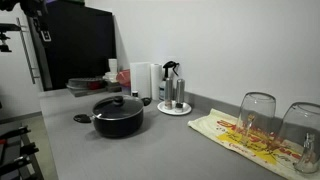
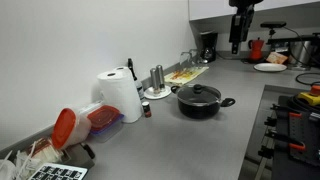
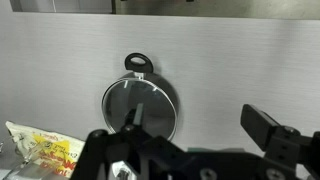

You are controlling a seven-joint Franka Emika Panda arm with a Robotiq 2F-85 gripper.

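A black pot [image 1: 118, 124] with a glass lid [image 1: 117, 107] on it stands on the grey counter. My gripper [image 2: 237, 46] hangs high above the counter, clear of the pot, pointing down at the upper right of exterior view 2. From above, the wrist view has the lidded pot [image 3: 140, 103] left of centre, partly covered by one finger. The gripper is open there, its two fingers wide apart with counter and part of the lidded pot showing between them. In exterior view 1 just part of the arm shows at the top left.
Two upturned glass jars [image 1: 256, 113] rest on a printed cloth [image 1: 222, 128] at the right. Bottles stand on a white plate [image 1: 174, 108] by the wall. A paper roll [image 2: 120, 95] and a red-and-white container [image 2: 70, 127] are along the wall. The counter's front [image 2: 190, 150] is clear.
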